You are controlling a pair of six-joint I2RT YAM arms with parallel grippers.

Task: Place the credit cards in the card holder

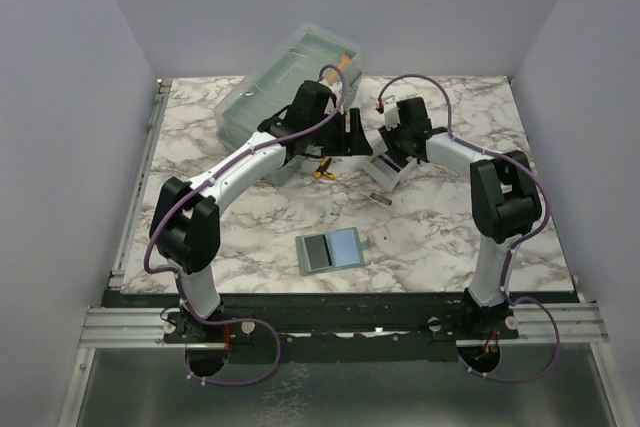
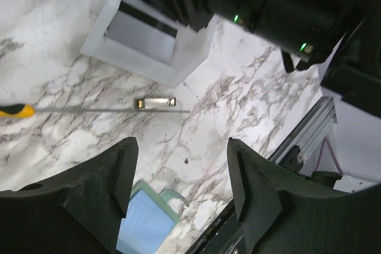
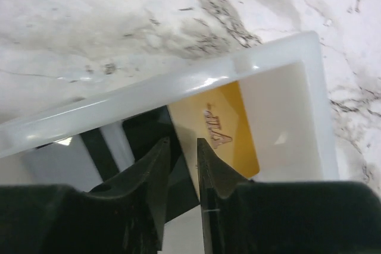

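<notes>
A white tray (image 2: 159, 71) lies under my right gripper, holding a black card (image 3: 149, 130), a yellow card (image 3: 229, 120) and a grey card (image 3: 65, 168). My right gripper is part open just over the yellow card's edge; nothing is clearly gripped. Left of the tray, my left gripper stands open and empty above the table. At the front of the table lies an open green-edged case (image 1: 331, 251), perhaps the card holder, one half dark and the other pale blue. The left wrist view catches only its blue part (image 2: 146, 221).
A screwdriver (image 2: 18, 110) and a small metal-and-dark piece (image 2: 156, 103) lie in front of the tray. A large lidded clear box (image 1: 285, 87) fills the back left. Marble around the green-edged case is clear.
</notes>
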